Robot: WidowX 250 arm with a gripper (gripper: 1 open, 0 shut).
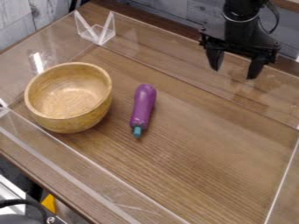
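My gripper [239,54] hangs at the back right of the wooden table, black, its two fingers apart and pointing down, with nothing visible between them. A purple eggplant-like object [143,108] with a teal tip lies in the middle-left of the table, well away from the gripper. A tan wooden bowl [68,118] sits to its left.
A clear plastic corner piece stands at the back left. The centre and front right of the table [205,166] are bare. A dark edge with cables runs along the lower left, and a grey wall lines the back.
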